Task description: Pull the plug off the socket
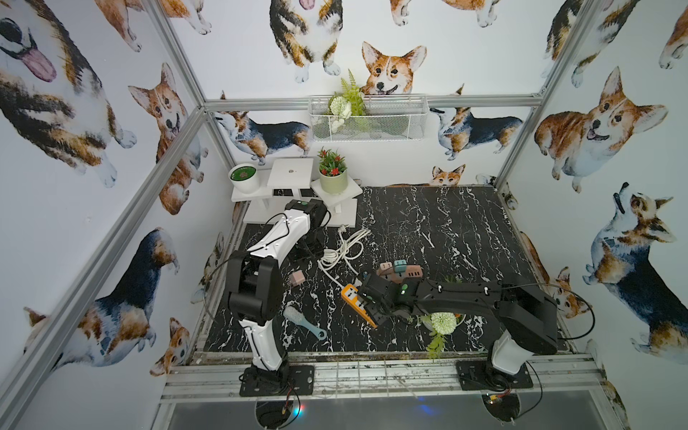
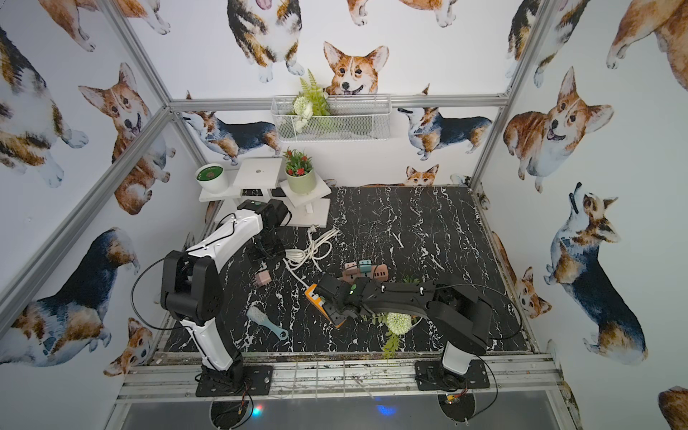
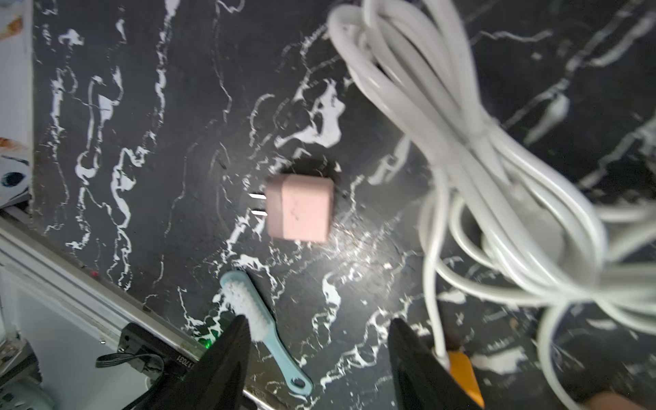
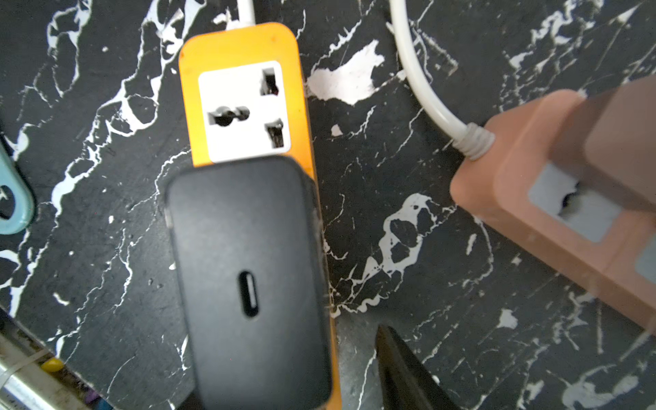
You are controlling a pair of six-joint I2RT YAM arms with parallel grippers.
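Observation:
A black charger plug (image 4: 249,287) with a USB-C slot sits over the orange power strip (image 4: 239,44) in the right wrist view. My right gripper is not shut on this plug, its right finger standing clear of it. A strip of table shows beside its right fingertip. White socket holes face up at the strip's far end. My left gripper is open and empty above the table. Ahead of its fingers a pink charger plug (image 3: 299,207) lies loose, prongs to the left.
White coiled cable (image 3: 471,143) lies right of the pink plug, and a blue brush (image 3: 263,328) nearer the front. A pink power strip (image 4: 526,184) with blocks on it sits beside the orange one. White stands (image 1: 290,172) with pots occupy the back left; the back right is clear.

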